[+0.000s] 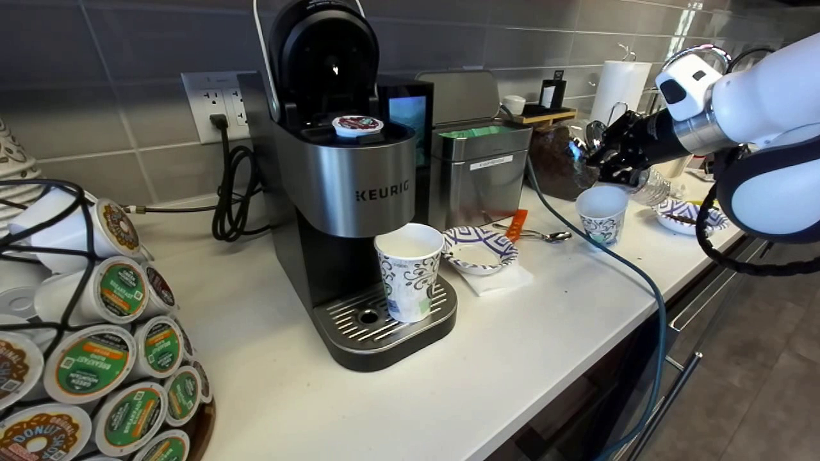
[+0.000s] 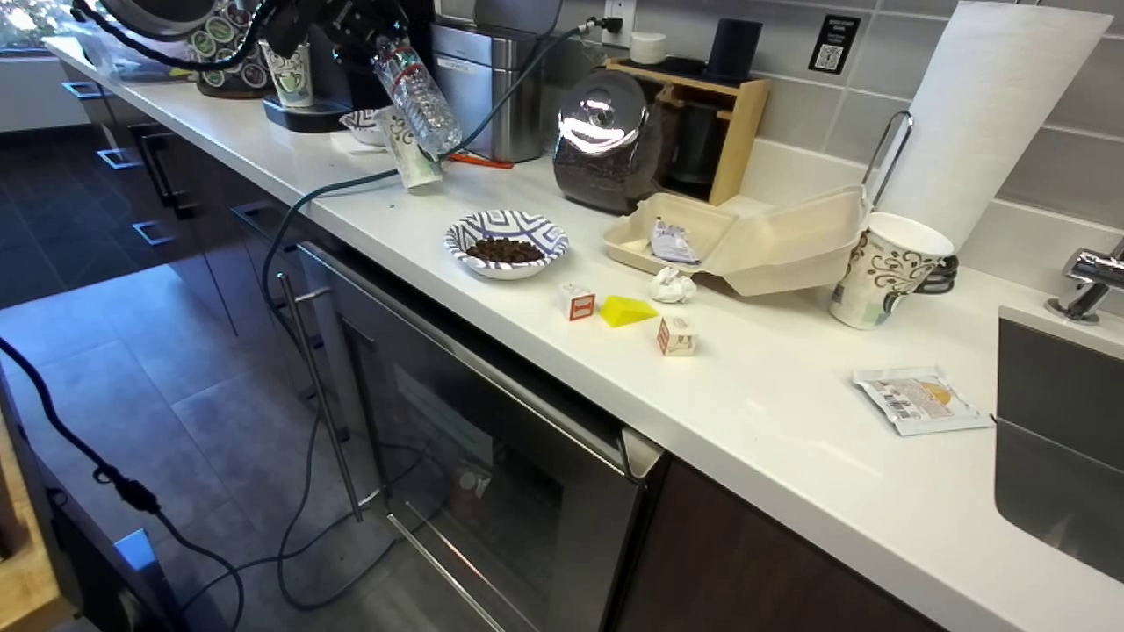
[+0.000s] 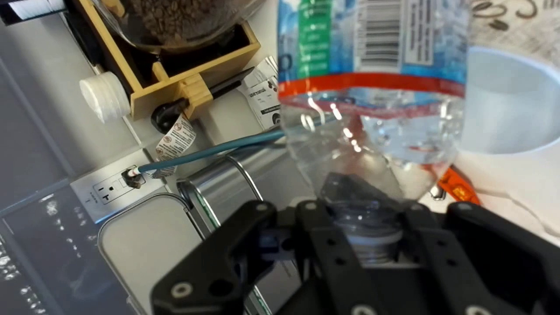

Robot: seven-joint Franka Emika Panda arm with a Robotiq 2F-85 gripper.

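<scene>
My gripper [image 1: 607, 157] is shut on the neck of a clear plastic bottle [image 2: 416, 100] with a blue label and red stripe. In the wrist view the bottle [image 3: 372, 126] fills the middle, its neck between the black fingers. Exterior view 2 has it slanting downward, base away from the gripper [image 2: 381, 40]. Beside the bottle's lower part, a patterned paper cup [image 2: 403, 153] appears to lean; whether they touch I cannot tell. That cup [image 1: 601, 219] looks empty near its rim. Another paper cup [image 1: 409, 273] stands on the drip tray of the Keurig machine [image 1: 346, 180].
A blue cable [image 1: 615, 257] crosses the counter by the leaning cup. Nearby are a bowl of dark beans [image 2: 506, 240], an empty patterned bowl [image 1: 500, 265], a spoon [image 1: 555, 237], a metal bin [image 1: 480, 173] and a bean jar [image 2: 601, 142]. Counter right of the machine's tray holds a patterned bowl on a napkin, a spoon and a small orange item.
</scene>
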